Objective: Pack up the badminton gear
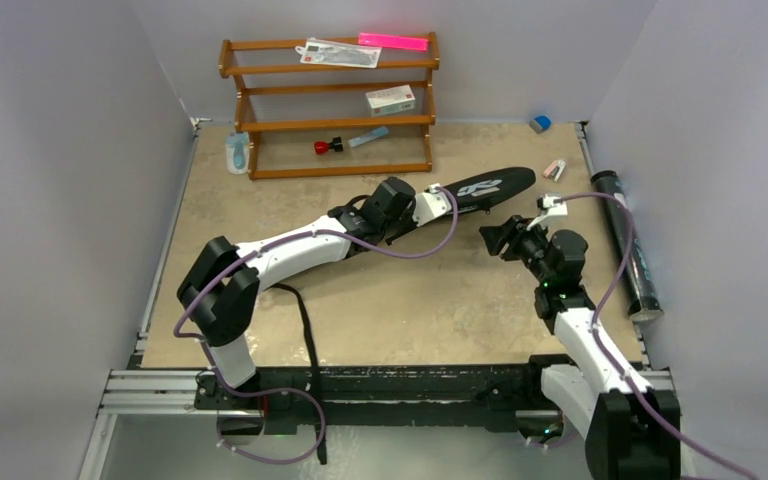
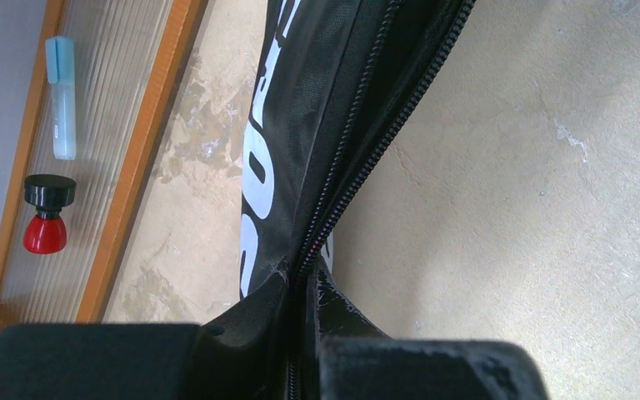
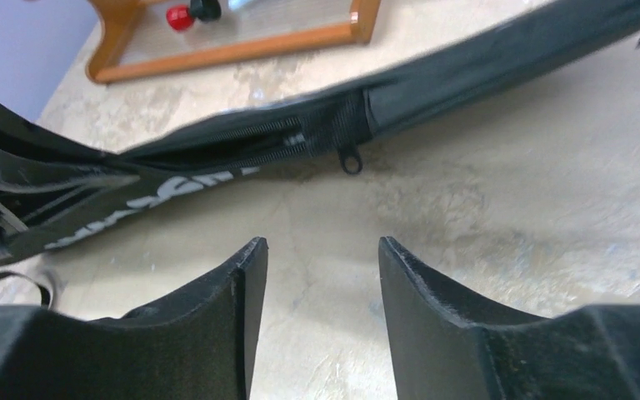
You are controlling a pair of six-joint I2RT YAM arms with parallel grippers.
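Observation:
A long black racket bag (image 1: 490,188) with white lettering lies slantwise across the table in the top view. Its zip (image 2: 358,183) gapes open beyond my left gripper, narrowing to where the gripper is shut on the black fabric along the zip. In the right wrist view a zip pull (image 3: 350,161) hangs from the bag's lower side. My right gripper is held apart from the bag, over bare table, its fingers spread and empty. A black tube (image 1: 628,250) lies along the right edge. The bag's middle is hidden under the left arm.
A wooden rack (image 1: 340,171) at the back holds a red-and-black stamp (image 1: 328,146), a blue marker (image 1: 368,136) and a white box (image 1: 391,99). A dark strap (image 1: 308,330) trails over the front edge. Table front right is clear.

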